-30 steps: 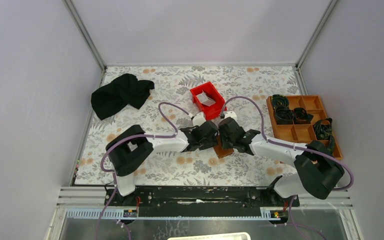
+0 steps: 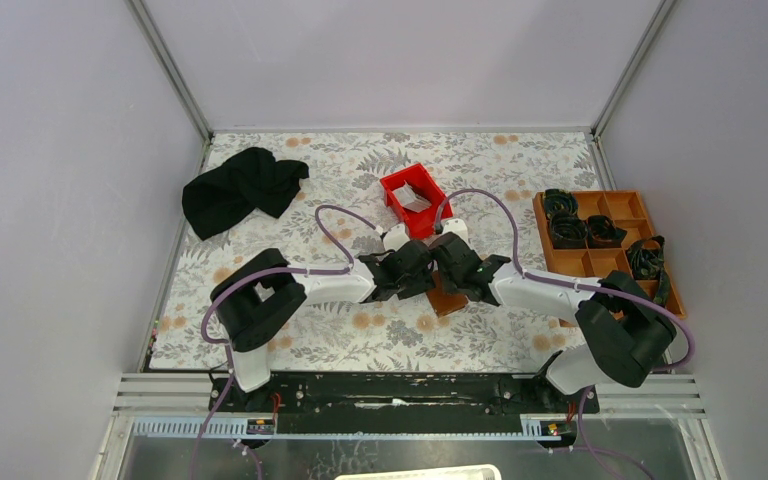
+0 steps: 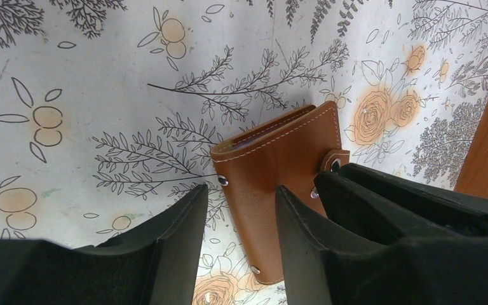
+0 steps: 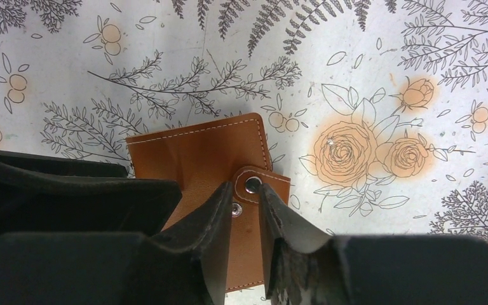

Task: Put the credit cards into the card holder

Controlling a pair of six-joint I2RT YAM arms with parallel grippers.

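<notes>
A brown leather card holder [image 3: 260,171] with stitching and a snap flap [image 4: 273,181] lies on the patterned table, under both grippers in the top view. My left gripper is part open over its left edge, one finger either side of the studded edge. My right gripper has its fingertips at the snap flap, slightly apart; whether it grips the flap I cannot tell. Something inside the holder's slot shows only faintly; no cards can be made out.
A red bin [image 2: 392,183] with pale contents stands behind the grippers. A wooden compartment tray [image 2: 625,207] with coiled dark items is at the right, a black cloth [image 2: 240,190] at the back left. The front left table is clear.
My right arm and gripper have shifted slightly toward the back and left since a second ago. The left arm has hardly moved.
</notes>
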